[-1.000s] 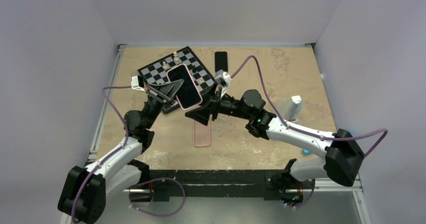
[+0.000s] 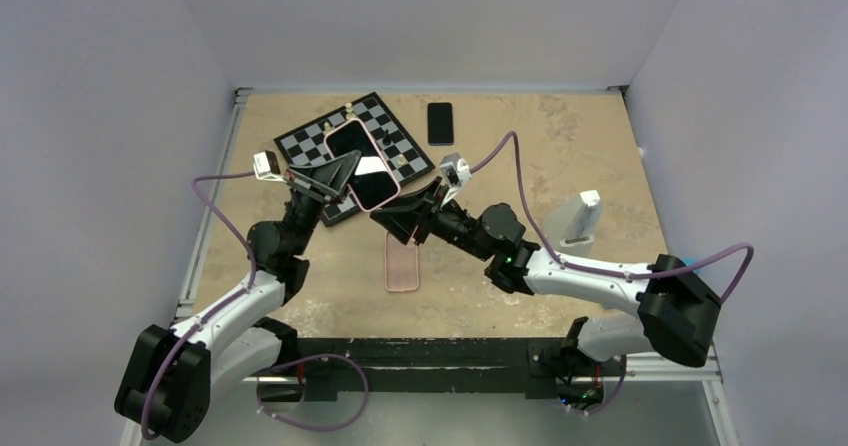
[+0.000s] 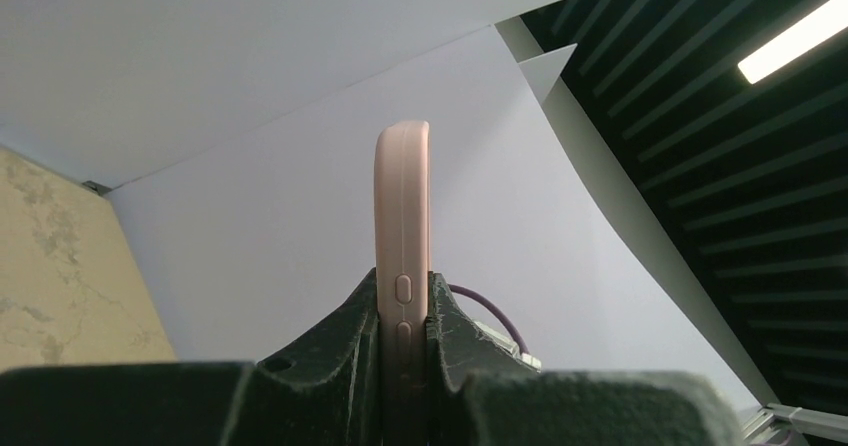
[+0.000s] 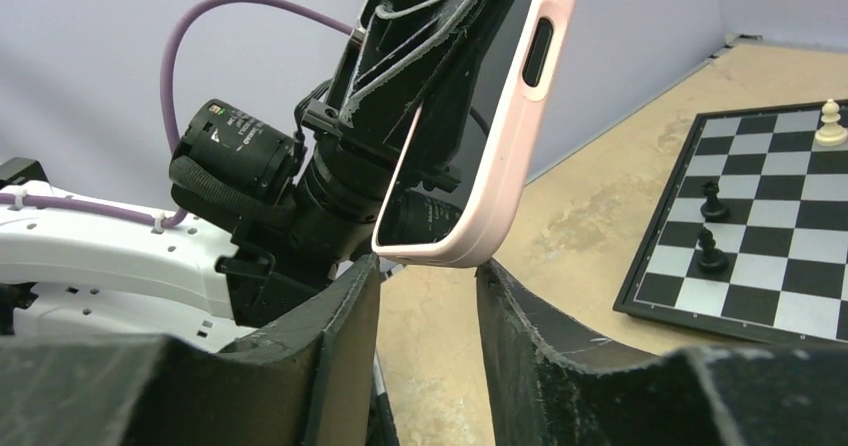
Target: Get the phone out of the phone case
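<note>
A phone in a pink case (image 2: 365, 166) is held tilted in the air above the chessboard by my left gripper (image 2: 340, 186), shut on it. In the left wrist view the case's side with two buttons (image 3: 402, 216) stands upright between the fingers. My right gripper is part open at the case's lower corner, its fingertips just below the pink edge (image 4: 480, 216), nothing clearly between them. The dark screen (image 4: 420, 206) shows inside the case in the right wrist view.
A chessboard (image 2: 300, 146) with pieces lies at the back left. A dark phone (image 2: 440, 123) lies at the back, a pink case (image 2: 402, 266) on the table below the grippers, a white stand (image 2: 577, 216) at the right. The back right is clear.
The left-held phone has shifted only slightly.
</note>
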